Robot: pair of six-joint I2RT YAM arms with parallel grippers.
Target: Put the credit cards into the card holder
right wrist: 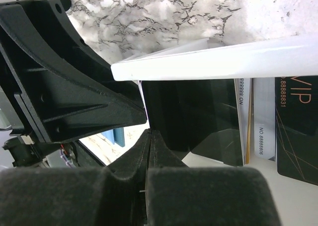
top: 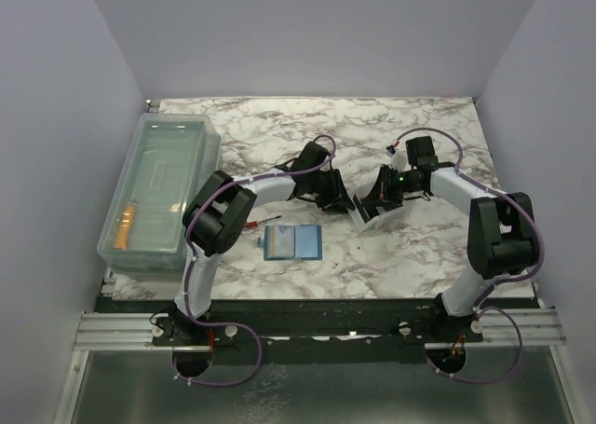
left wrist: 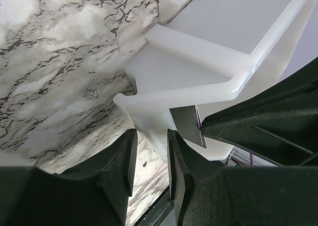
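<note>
The white card holder (right wrist: 213, 57) lies in the middle-right of the marble table. Dark cards (right wrist: 191, 112) stand in it, with silver and gold card edges and a black VIP card (right wrist: 298, 126) beside them. My left gripper is at the holder's left end, part open, its fingers apart at the white wall. In the right wrist view its black finger touches the end near a dark card. My right gripper is shut at the lower edge of that dark card, with nothing visible between its fingers.
A blue-and-grey folded item (top: 292, 242) lies left of the holder at the front. A large translucent bin (top: 154, 191) takes up the left side. A small red tool lies near the left arm. The table's back is clear.
</note>
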